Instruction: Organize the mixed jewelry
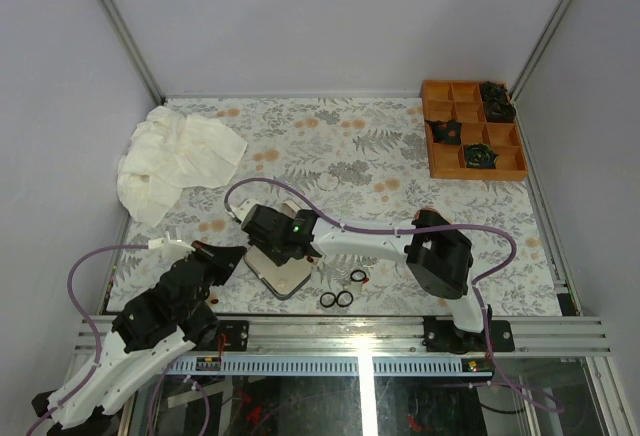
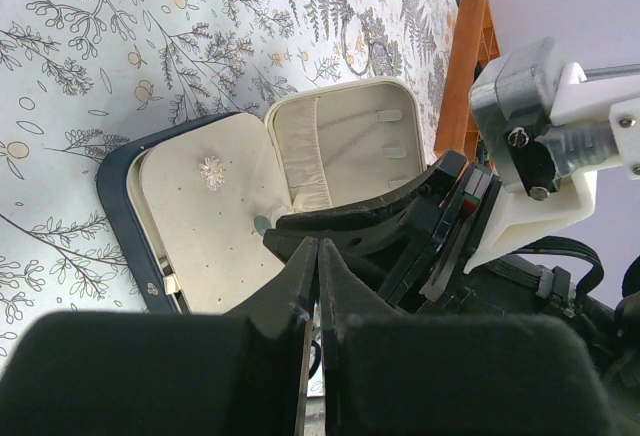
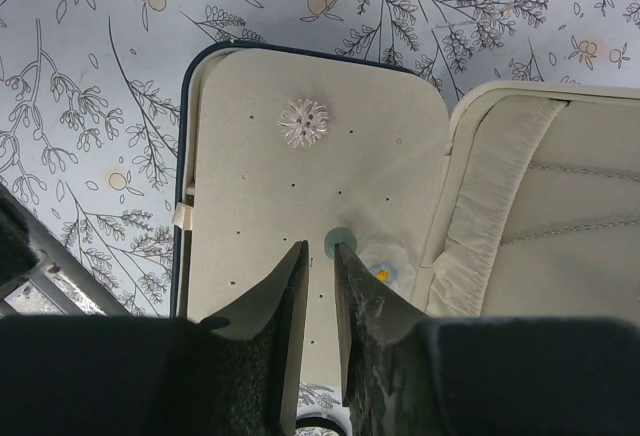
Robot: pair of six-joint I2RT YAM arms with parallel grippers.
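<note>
An open cream jewelry case [image 1: 281,274] lies near the front middle. On its flat panel are a pale flower-shaped piece [image 3: 304,123], a green round piece [image 3: 340,238] and a small white-and-yellow piece [image 3: 390,267]; fine chains [image 3: 570,231] lie in the other half. My right gripper hangs over that panel by the green piece, part open, nothing visible between its fingers. My left gripper is shut at the case's front left, with nothing showing between its fingers.
A wooden compartment tray [image 1: 445,167] with dark items stands at the back right. White cloth [image 1: 178,161] lies at the back left. Black rings [image 1: 336,298] lie right of the case. The back middle is clear.
</note>
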